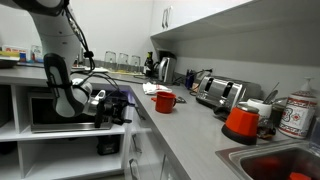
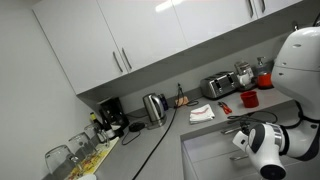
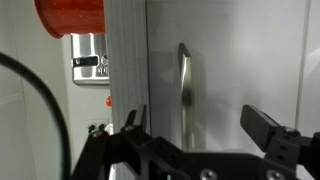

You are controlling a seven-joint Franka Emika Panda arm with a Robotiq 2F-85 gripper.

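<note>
In the wrist view a slim metal handle [image 3: 186,95] runs along a pale drawer or cabinet front [image 3: 225,70]. My gripper is open, its dark fingers [image 3: 264,128] set wide on either side of the handle's lower part. Nothing is held, and contact with the front cannot be made out. Exterior view 1 has the white arm [image 1: 72,98] low before the cabinets, the dark gripper reaching toward the fronts below the counter edge. Finger detail is lost there against the dark background.
A red mug [image 1: 165,102] stands near the counter's edge above the fronts. Farther along are a toaster [image 1: 220,92], a red-and-black container [image 1: 241,122] and a sink [image 1: 280,160]. A microwave [image 1: 60,110] occupies the open shelf behind the arm.
</note>
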